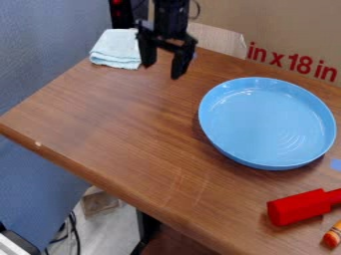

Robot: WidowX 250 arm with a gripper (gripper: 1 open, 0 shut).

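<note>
The black robot gripper [163, 58] hangs over the back of the wooden table, just right of a folded white-blue cloth [115, 47]. Its two fingers stand apart with nothing visible between them. A large blue plate [266, 123] lies on the right side of the table. A red bottle-like object [300, 207] lies at the front right, beside a small orange-and-red item [332, 235] cut off by the frame edge.
The left and middle of the table [120, 129] are otherwise bare. A cardboard backdrop [280, 35] with red lettering stands behind. A blue padded surface and cables lie below the table's left edge.
</note>
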